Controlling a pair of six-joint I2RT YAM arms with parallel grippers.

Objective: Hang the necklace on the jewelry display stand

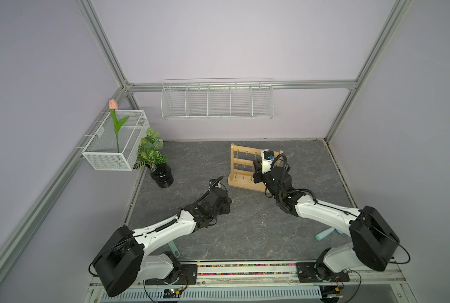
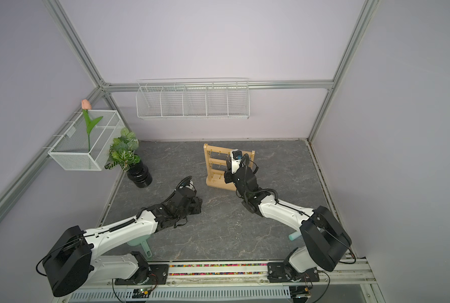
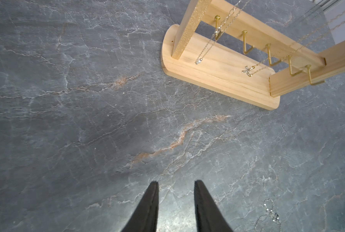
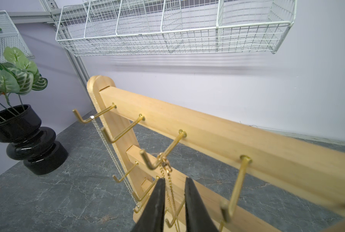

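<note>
The wooden display stand (image 4: pixel 226 135) fills much of the right wrist view, with brass hooks along its bars. A gold necklace chain (image 4: pixel 168 193) hangs from the third top hook from the left. My right gripper is just below that hook, fingers parted, with the chain running through the gap as seen from this camera; neither finger visibly pinches it. In the left wrist view, a cross pendant (image 3: pixel 247 71) dangles from a chain, and a pearl pendant (image 3: pixel 198 61) from another. My left gripper stands open and empty above the table, in front of the stand.
Another silver necklace (image 3: pixel 272 212) lies on the table in front of the stand. The leftmost hook bears a chain (image 4: pixel 114 154). A potted plant (image 1: pixel 160 171) stands to the left; wire baskets (image 1: pixel 217 101) are on the back wall. The table between the arms is mostly clear.
</note>
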